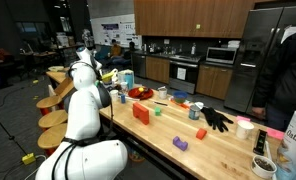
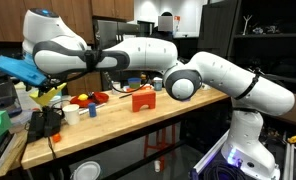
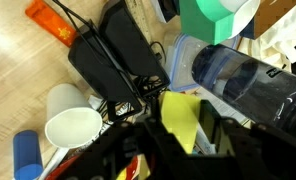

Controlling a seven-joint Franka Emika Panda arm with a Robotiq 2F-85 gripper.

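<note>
A yellow object [image 3: 180, 117] sits between the dark fingers of my gripper in the wrist view, and the fingers are shut on it. The same yellow piece [image 2: 50, 98] shows below the wrist in exterior view 2, held above the table's far end. In exterior view 1 it appears as a small yellow patch [image 1: 108, 76] beside the arm's end. Its full shape is hidden by the fingers, so I cannot tell exactly what it is.
Below the gripper are a clear container with a dark lid [image 3: 250, 85], a green item [image 3: 208, 20], a black box [image 3: 123, 40], a white cup [image 3: 72, 118] and a blue cylinder [image 3: 27, 154]. A red box [image 2: 143, 99] stands nearer on the table, with clear wood around it.
</note>
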